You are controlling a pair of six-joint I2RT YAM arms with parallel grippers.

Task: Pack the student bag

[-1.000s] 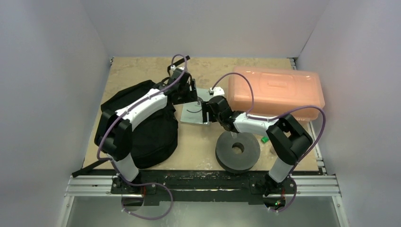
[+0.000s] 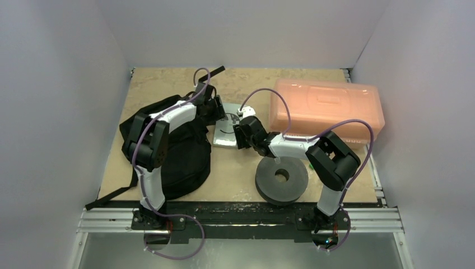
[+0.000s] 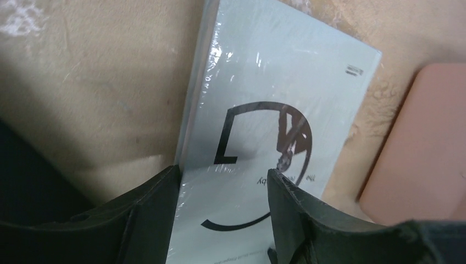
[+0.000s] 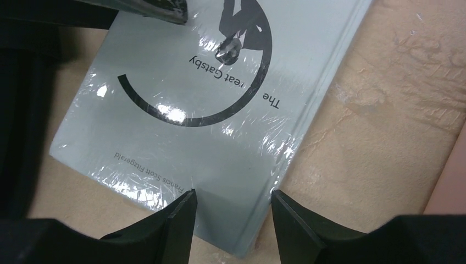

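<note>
A pale grey-blue book (image 2: 225,138) in shiny wrap, "The Great Gatsby", lies flat between the two arms. My right gripper is shut on a near corner of it, one finger against the long side and the other at the cover's near edge. The left gripper stands part open over the other end, one finger along the book's long edge and the other above the cover, with no grip showing. A black bag (image 2: 182,165) lies at the left, partly under the left arm; its opening is hard to make out.
At the right back sits a translucent orange box (image 2: 327,106). A thick grey ring (image 2: 269,182) lies in front of it, near the right arm. Bare table shows between bag and ring, and behind the book.
Both grippers have shifted a little to the left, and the book appears to have slid slightly left too. Bag, box and ring have stayed in place.
</note>
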